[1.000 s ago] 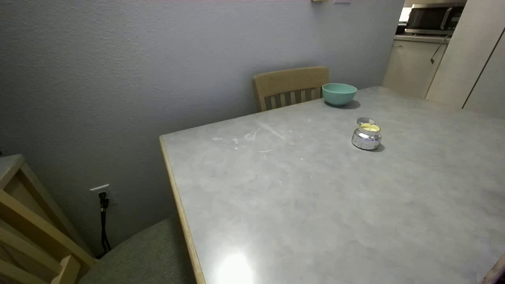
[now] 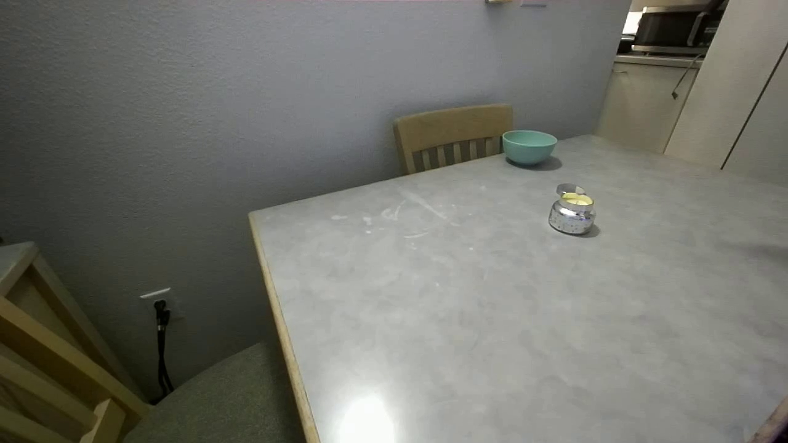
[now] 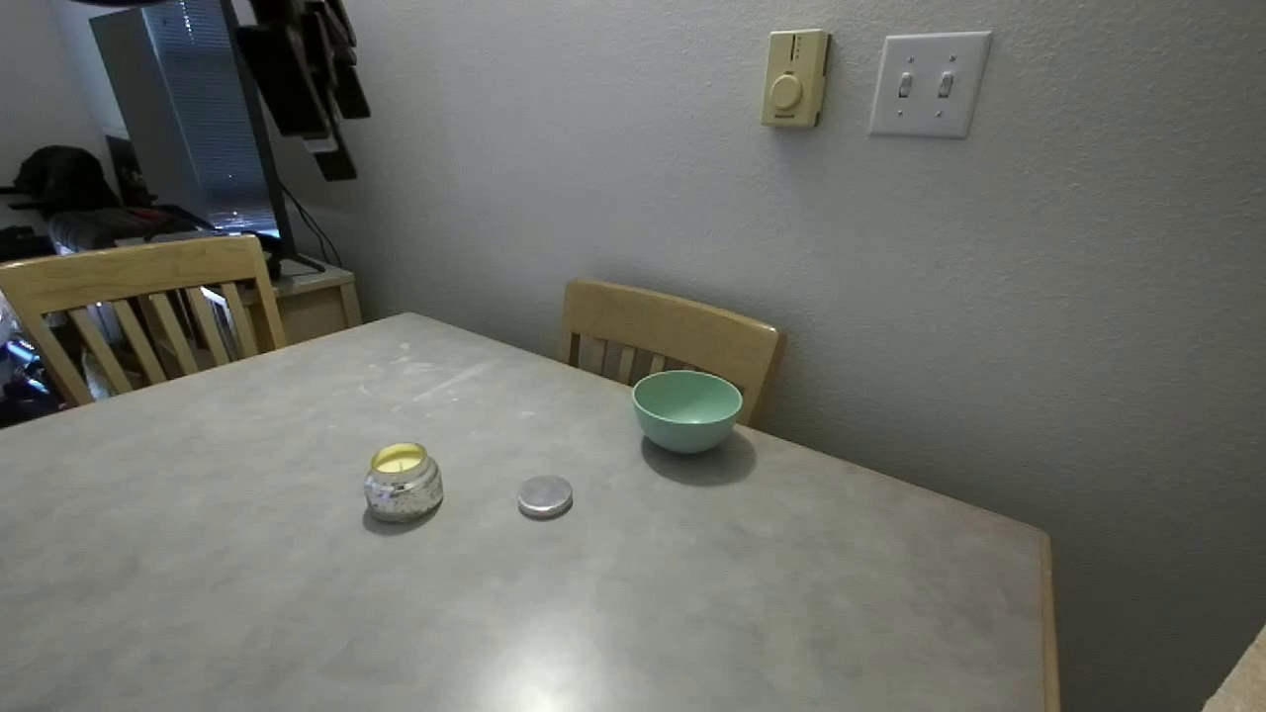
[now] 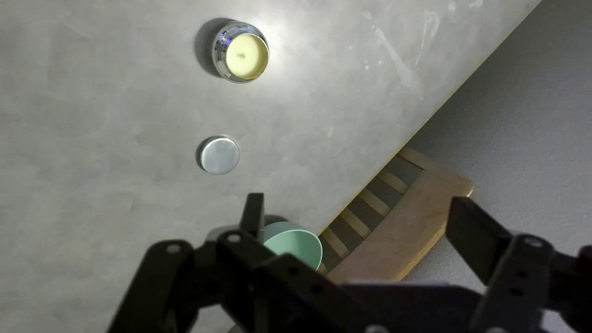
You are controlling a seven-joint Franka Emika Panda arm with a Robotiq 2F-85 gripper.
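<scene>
On the grey table [image 3: 237,593] stands a silvery glass candle jar [image 3: 405,489], uncovered, with pale yellow wax inside. Its flat silver lid [image 3: 545,497] lies on the table between the jar and a mint-green bowl [image 3: 688,411] near the wall-side edge. The bowl looks empty. Seen from above in the wrist view, the candle [image 4: 242,52] is at the top, the lid [image 4: 219,155] below it, and the bowl [image 4: 294,246] partly hidden behind a black finger. My gripper is open, high above the table, with nothing between its fingers. Its black fingers also show at the upper left of exterior view 2.
A wooden chair [image 3: 674,330] is pushed against the table beside the bowl, close to the wall. Another chair [image 3: 142,297] stands at the far left end. The rest of the tabletop is clear.
In exterior view 1, a faint shadow has appeared on the table's right side, and a dark shape now overlaps the microwave's upper right corner. The jar, lid and bowl have not moved.
</scene>
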